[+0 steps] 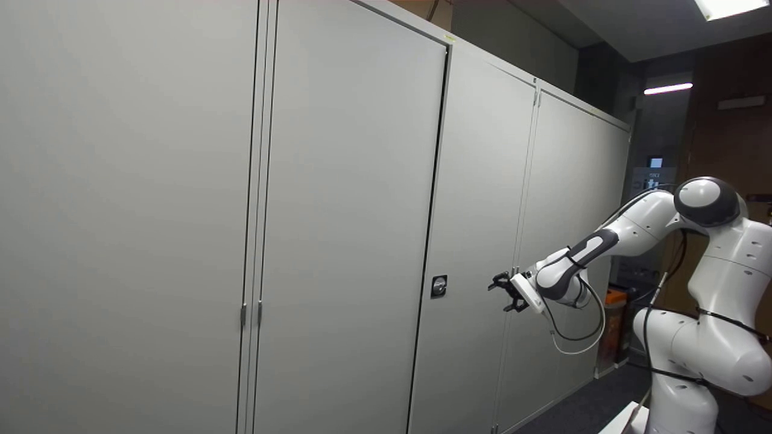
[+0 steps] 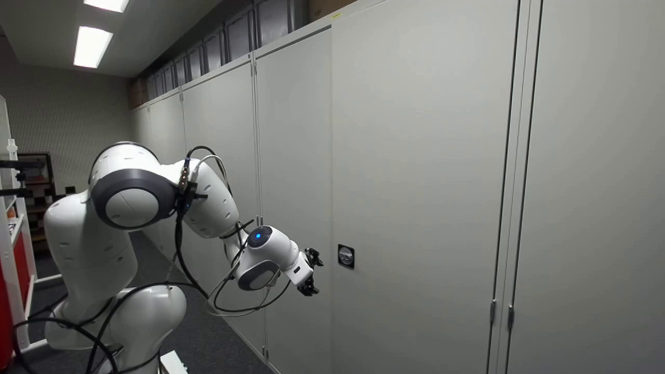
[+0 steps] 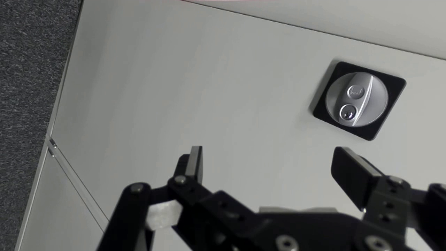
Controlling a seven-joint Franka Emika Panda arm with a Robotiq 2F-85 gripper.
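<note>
A round silver turn handle with a keyhole sits on a square black plate in the grey cabinet door. The same handle shows near the door's edge in exterior view 1, and the handle appears right of the arm in exterior view 2. My gripper is open, its two black fingers wide apart with only the door's surface seen beyond them. In the wrist view the handle lies above the right finger, outside the gap. From outside, my gripper stands apart from the handle.
Tall grey cabinets form a long wall beside the arm, their doors closed. Dark carpet covers the floor. An orange-topped bin stands behind the arm. Cables loop below the wrist. Open space lies before the cabinets.
</note>
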